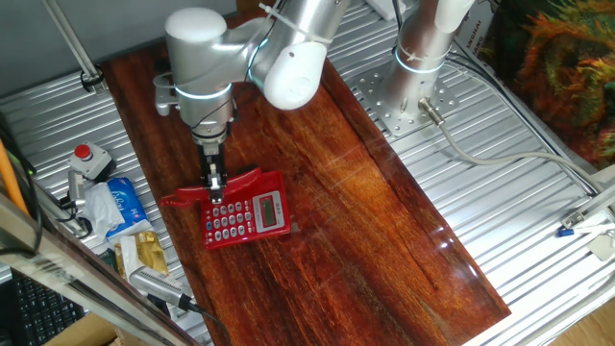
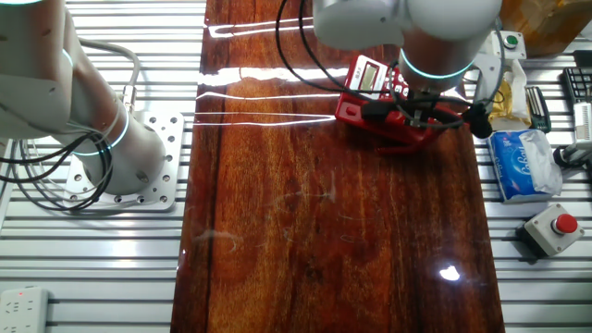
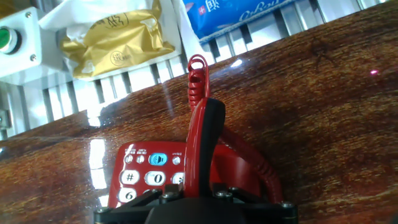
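Observation:
A red desk phone (image 1: 245,220) with a keypad and small display lies on the wooden board. Its red handset (image 1: 246,180) is along the cradle side, with my gripper (image 1: 215,196) over it and pointing down. In the wrist view the handset (image 3: 198,146) rises between the fingers, red on one side and black on the other, and the gripper is shut on it. Phone keys (image 3: 155,178) show to its left, and the coiled red cord (image 3: 196,84) at its far end. Whether the handset touches the cradle is hard to tell. In exterior view 2 the arm partly hides the phone (image 2: 367,76).
Beyond the board's edge lie a blue tissue pack (image 1: 126,206), a gold packet (image 1: 151,251) and a grey box with a red button (image 1: 89,160). My arm's base (image 2: 148,162) stands across the board (image 2: 277,231), whose wide middle is bare.

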